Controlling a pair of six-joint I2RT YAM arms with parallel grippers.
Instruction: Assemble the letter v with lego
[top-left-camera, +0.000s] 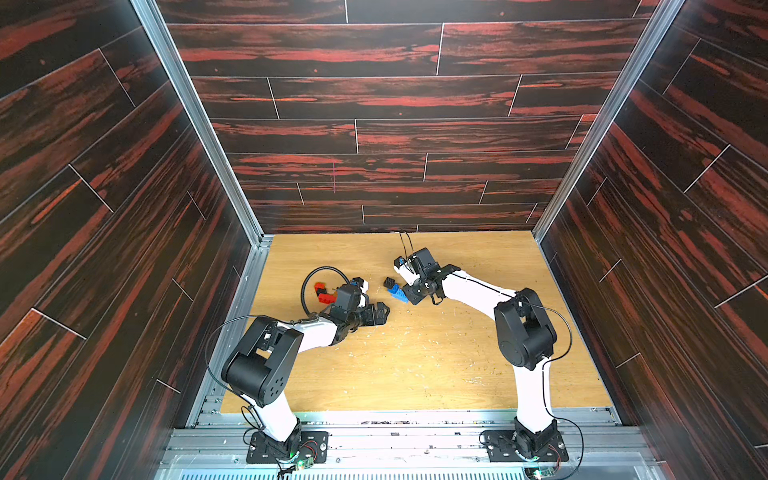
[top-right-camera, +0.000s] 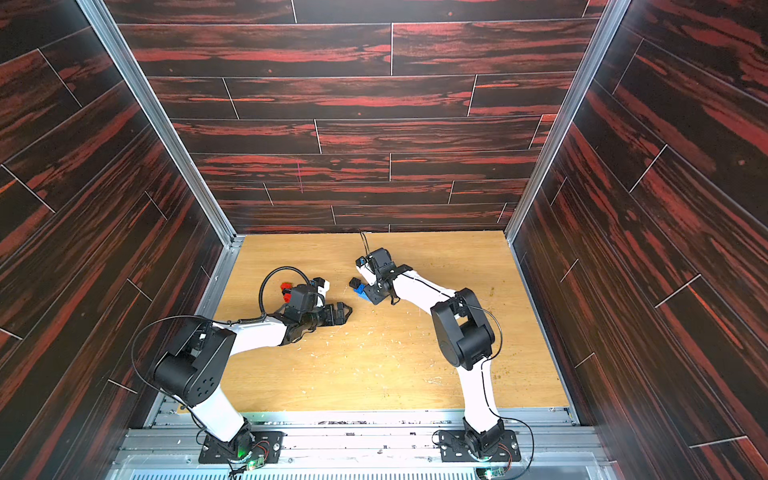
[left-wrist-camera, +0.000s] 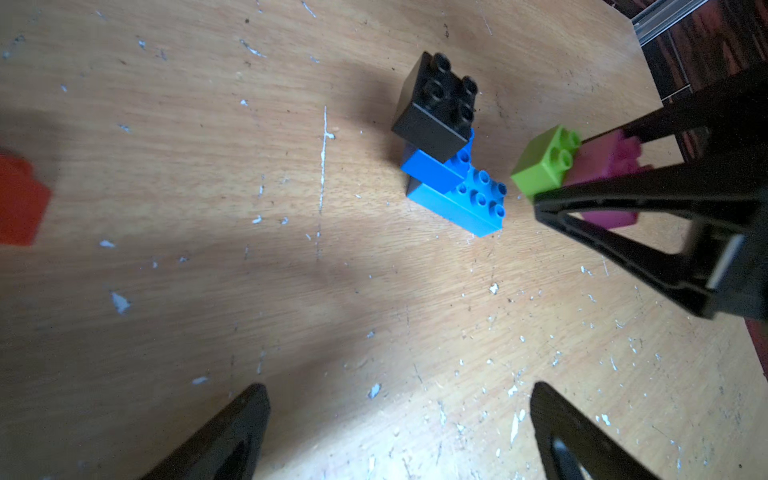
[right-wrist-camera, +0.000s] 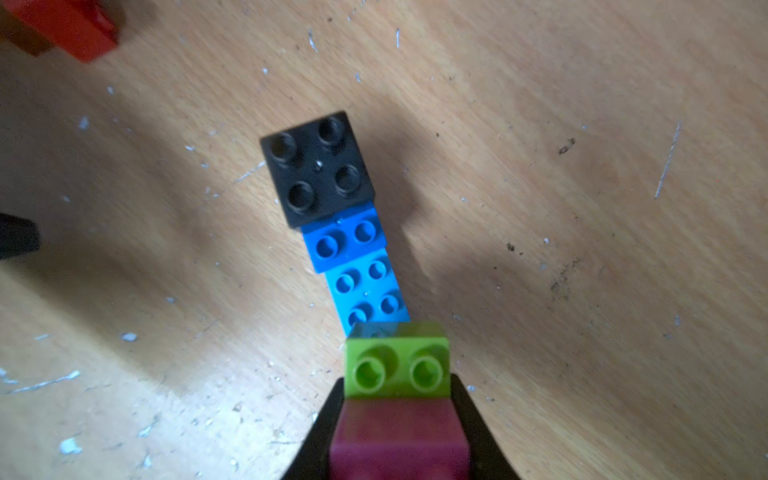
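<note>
On the table lies a joined row of bricks: a black brick on top at one end, a darker blue brick under it, and a lighter blue brick at the other end. Just past that lighter end, my right gripper is shut on a magenta brick. A lime green brick is attached to its front, and in the left wrist view the green brick appears close beside the blue end; contact cannot be told. My left gripper stands open above bare wood, nothing between its fingers.
Red bricks lie to the left, partly hidden behind the left arm; a red brick shows at the left wrist view's edge. The front of the table is clear.
</note>
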